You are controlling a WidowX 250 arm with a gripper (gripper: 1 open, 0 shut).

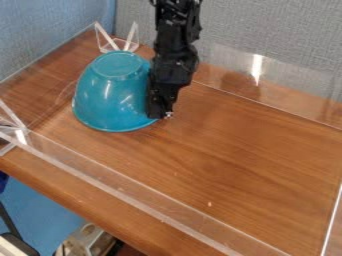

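Observation:
A teal bowl (104, 95) lies upside down at the left of the wooden table, its rounded outside toward the camera. My black gripper (163, 106) reaches down from the top, low at the bowl's right side and against it. Its fingertips are dark and small in view; it looks shut, and whether anything is between the fingers is hidden.
Clear plastic walls edge the table at the back, left and front. A clear plastic brace (107, 40) stands behind the bowl. The middle and right of the table are clear.

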